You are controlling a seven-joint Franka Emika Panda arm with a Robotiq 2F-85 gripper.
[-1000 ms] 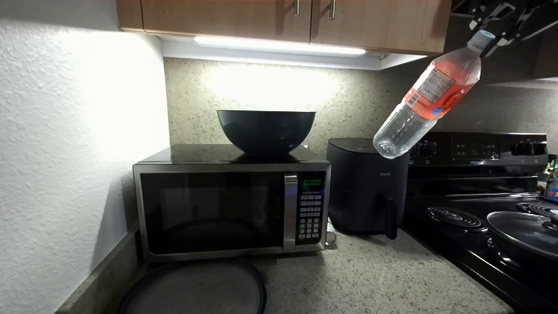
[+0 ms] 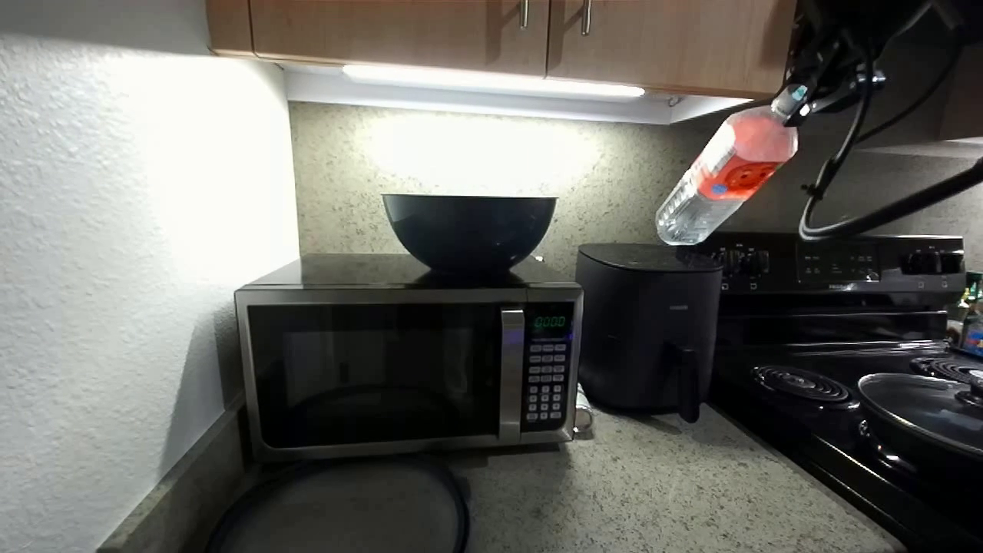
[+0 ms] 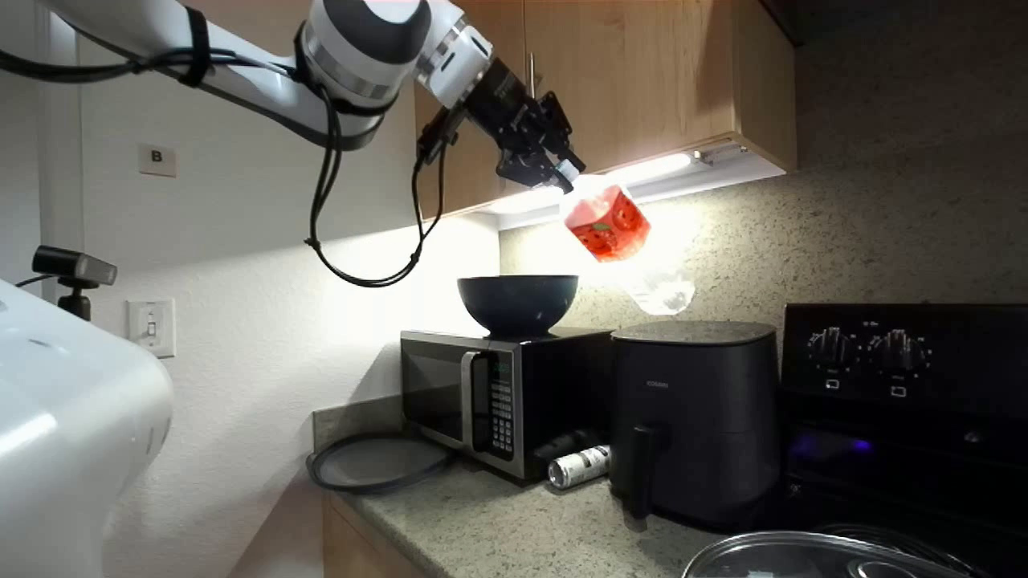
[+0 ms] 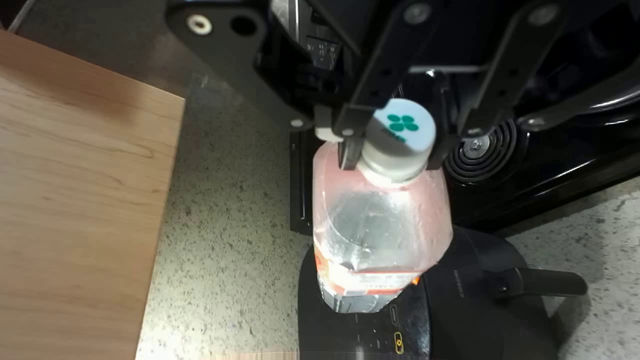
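A clear plastic bottle [image 2: 723, 175] with a red label hangs tilted in the air, its base pointing down and to the left in exterior view 1. My gripper is shut on its neck, just below the white cap [image 4: 403, 127] with a green mark. In exterior view 2 the bottle [image 3: 609, 223] is over the area of the black air fryer [image 3: 694, 414], its base appearing above the fryer's lid with a gap between. From the wrist, the fryer's top [image 4: 360, 336] shows beneath and behind the bottle.
A dark bowl [image 2: 470, 230] rests on the microwave [image 2: 378, 369]. Wooden cabinets [image 3: 626, 87] hang close to the gripper. A can [image 3: 580, 466] lies between microwave and fryer. The stove [image 2: 802, 387] holds a lidded pan [image 2: 921, 410]. A round dark-rimmed tray lies on the counter [image 2: 663, 488] in front.
The bottle and gripper have moved back toward the wall, slightly left in exterior view 1. The bottle's base appears higher, and its label has turned. The grip on the neck is kept.
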